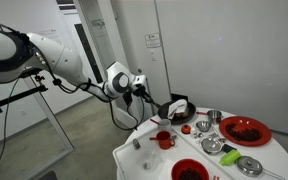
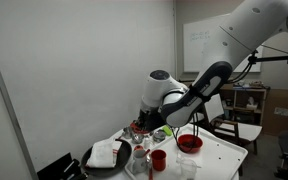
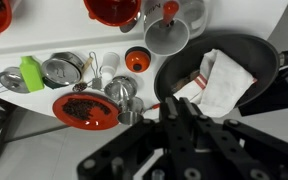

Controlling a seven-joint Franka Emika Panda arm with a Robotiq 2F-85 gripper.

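Note:
Above the far left corner of the table, my gripper [image 1: 147, 96] hangs beside the black pan. In the wrist view the gripper is shut, its dark fingers close together over the pan's near edge. What lies between them is too dark to make out. A white cloth [image 3: 226, 84] lies crumpled in the black pan [image 3: 174, 70], with a small red and white patch [image 3: 196, 78] beside its edge. The same cloth [image 2: 104, 153] and pan [image 2: 94, 166] show in exterior view 2, left of the arm.
A grey-white mug [image 3: 166, 38], an orange-red round thing [image 3: 137, 59], red bowls [image 3: 112, 10], metal pots [image 3: 61, 70] and a red plate [image 3: 84, 110] of dark pieces crowd the table. A green item [image 1: 230, 158] lies among them. The front left tabletop is mostly clear.

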